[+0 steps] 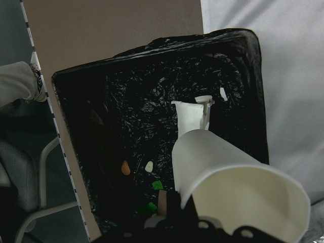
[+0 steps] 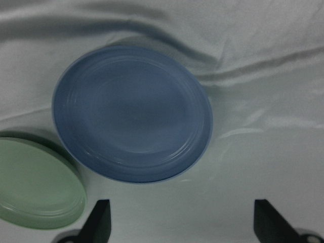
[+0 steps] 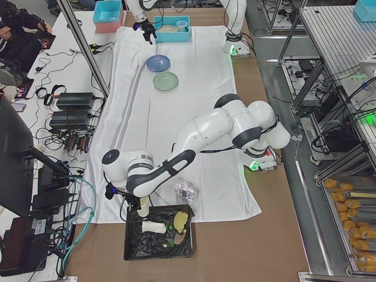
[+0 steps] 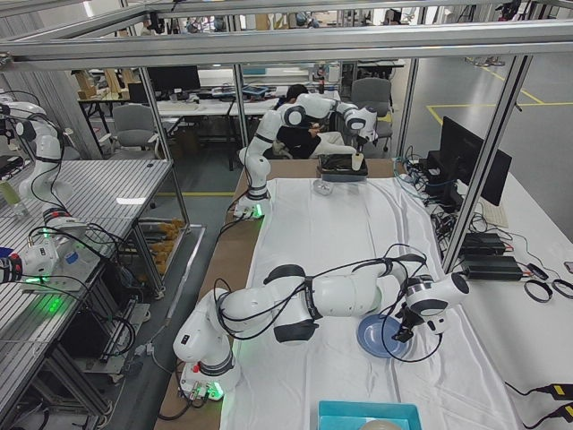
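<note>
My left gripper (image 3: 134, 197) is shut on a white paper cup (image 1: 233, 177), held tilted over the black-lined bin (image 3: 158, 249), with the cup filling much of the lower right wrist-cropped part of the left wrist view. Inside the bin lie a white crumpled cup (image 3: 154, 227), a yellow piece (image 3: 180, 221) and small green and brown bits. At the other end of the table, my right gripper is open and empty above a blue plate (image 2: 132, 114), beside a green plate (image 2: 38, 185).
A crinkled clear bag (image 3: 186, 190) lies on the white cloth by the bin. A blue tub (image 3: 172, 34) with items stands at the far end. The cloth between plates and bin is mostly free. Monitor, cables and metal posts line the table's side.
</note>
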